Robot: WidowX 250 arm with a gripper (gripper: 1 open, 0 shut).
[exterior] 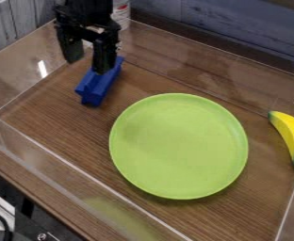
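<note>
My black gripper hangs open over the upper left of the table, its fingers above and around the far end of a blue block. Whether it touches the block cannot be told. A green plate lies in the middle, and a yellow banana lies at the right.
The wooden table has clear space left of the plate and at the back right. A can behind the gripper is mostly hidden. Clear walls edge the table.
</note>
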